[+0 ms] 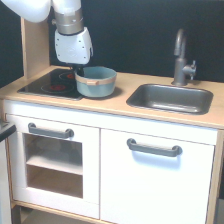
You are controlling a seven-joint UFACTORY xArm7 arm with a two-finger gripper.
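A grey-blue pot point(97, 86) with a brownish rim is at the right edge of the black stovetop point(48, 84), partly over the wooden counter. Whether its base touches the surface is hard to tell. My gripper point(79, 72) points down from the white arm at the pot's left rim. Its dark fingers are small and unclear against the dark wall and stove, so neither their opening nor any grip on the rim can be made out.
Right of the pot, bare wooden counter point(125, 86) leads to a steel sink point(172, 98) with a tall grey faucet point(181, 58) behind it. A wooden post point(36, 40) rises at the back left. The cabinet doors below are closed.
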